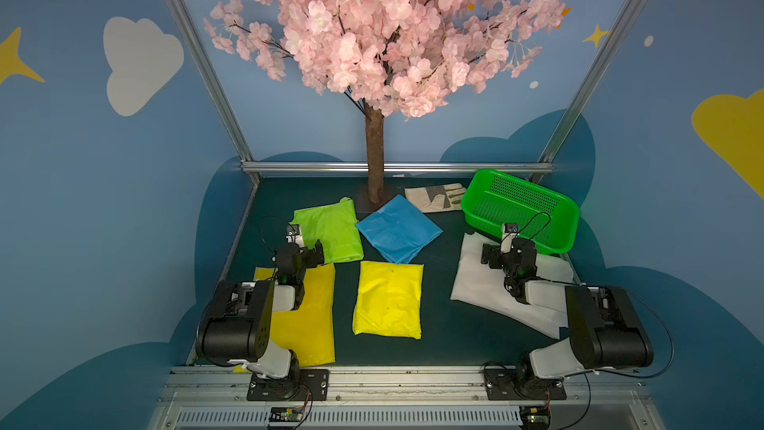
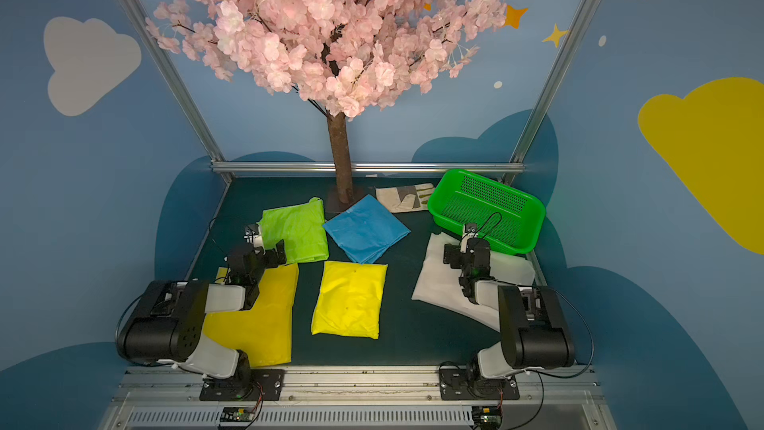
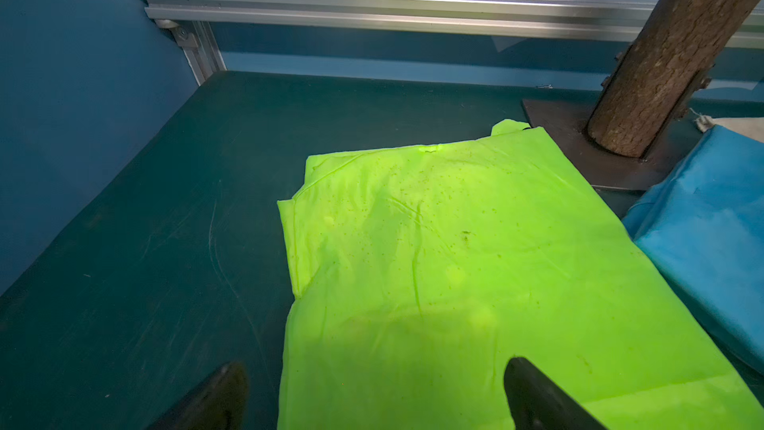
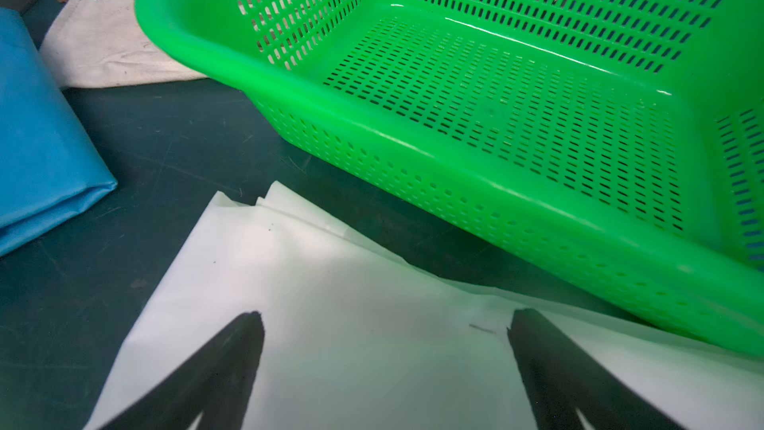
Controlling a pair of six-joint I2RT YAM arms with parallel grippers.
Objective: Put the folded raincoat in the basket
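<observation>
Several folded sheets that look like raincoats lie flat on the dark green table: a lime one [image 1: 332,231], a blue one [image 1: 399,229], a bright yellow one [image 1: 388,299], a darker yellow one [image 1: 310,322] and a white one [image 1: 481,278]. At the back right stands the green basket [image 4: 493,111], empty inside. My left gripper is open above the lime raincoat's near part, nothing between its fingers. Over the white raincoat, close in front of the basket, my right gripper hangs open and empty. Each arm partly covers the sheet beneath it in the top views.
A tree with a brown trunk [image 1: 375,151] rises from a dark base plate at the back middle. Between it and the basket lies a pale glove [image 1: 433,197]. Bare table [image 1: 437,314] shows between the bright yellow and white sheets.
</observation>
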